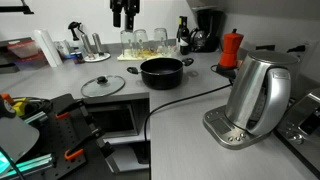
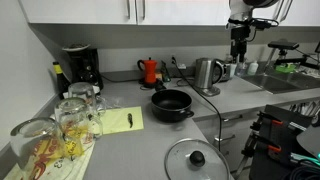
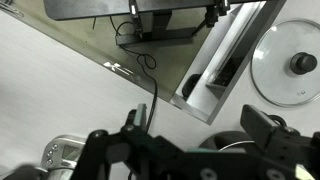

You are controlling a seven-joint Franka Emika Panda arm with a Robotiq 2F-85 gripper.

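Observation:
My gripper hangs high above the counter, clear of every object. In the wrist view the gripper stands open with its fingers wide apart and nothing between them. A black pot rests on the counter without a cover. Its glass lid, with a black knob, lies flat near the counter's edge, apart from the pot. A silver kettle stands upright on its base. The wrist view shows the same lid at right; the pot's edge is partly hidden behind the gripper.
A drawer below the counter's edge is pulled open. A red moka pot, a black coffee maker and several upturned glass jars stand on the counter. A black cable crosses the white surface, otherwise clear before the kettle.

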